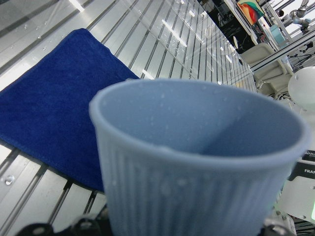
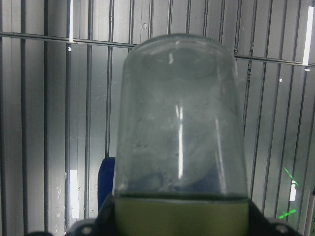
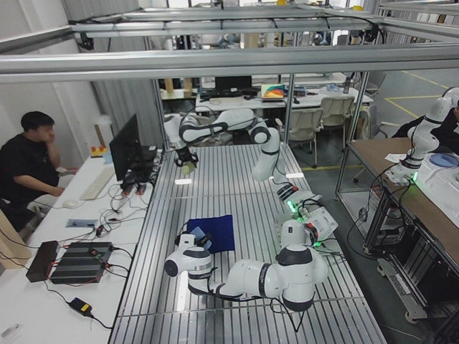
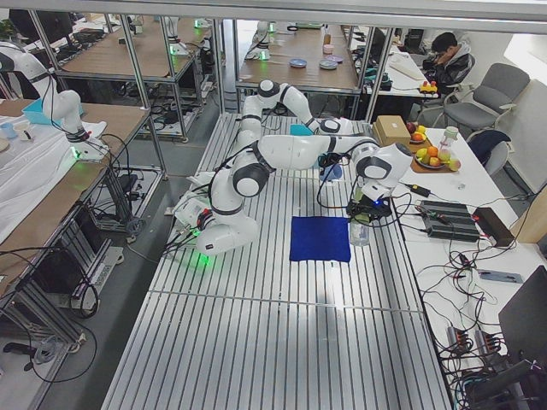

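A pale blue ribbed cup (image 1: 197, 191) fills the left wrist view, held by my left gripper (image 3: 198, 239) over the area of a dark blue cloth (image 4: 320, 239) lying on the slatted table. My right gripper (image 4: 369, 210) is shut on a clear container (image 2: 179, 123) with an olive-green band (image 2: 181, 216), held above the table at the opposite end from the left one. The fingers of both grippers are mostly hidden by what they hold.
The slatted metal table (image 4: 256, 350) is largely clear. Along one side stands a white desk (image 3: 43, 315) with a monitor (image 3: 126, 150), boxes and cables. Both arms' bases sit along the other side.
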